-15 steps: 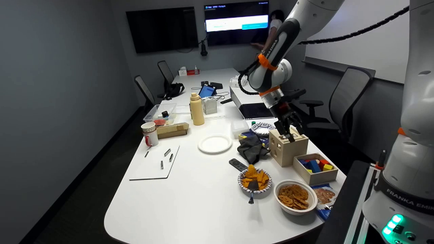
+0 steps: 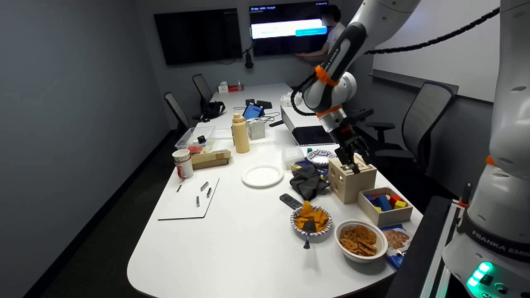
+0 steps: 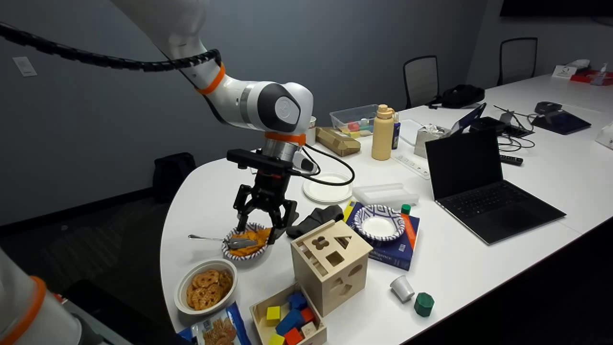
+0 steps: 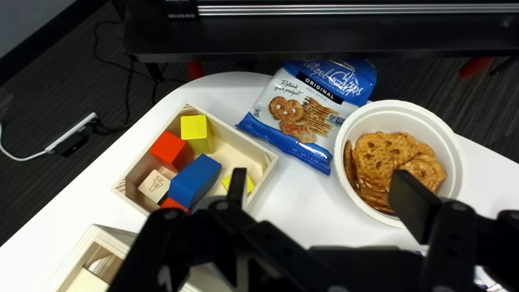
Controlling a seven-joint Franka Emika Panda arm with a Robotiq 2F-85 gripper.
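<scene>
My gripper [image 3: 253, 229] hangs in the air, open and empty, its two black fingers spread wide in the wrist view. Below it in the wrist view lie a wooden tray [image 4: 265, 181] of coloured blocks on the left and a white bowl [image 4: 460, 168] of pretzel crisps on the right. Among the blocks are a blue block [image 4: 195, 181], a yellow block [image 4: 196, 134] and a red block [image 4: 170, 150]. The shape-sorter box [image 3: 328, 261] stands beside the tray. A patterned bowl [image 2: 325, 228] holds orange chips, with a utensil resting on them.
A blue pretzel bag [image 4: 311, 114] lies between tray and bowl. A dark cloth [image 2: 309, 183], a remote [image 2: 290, 201] and a white plate [image 2: 262, 176] are farther in. Behind stand a laptop [image 3: 494, 207] and a tan bottle [image 3: 382, 135]. The table's near left is clear.
The arm, gripper and tabletop objects look unchanged. Only the person at the back by the screen has shifted to the left.
</scene>
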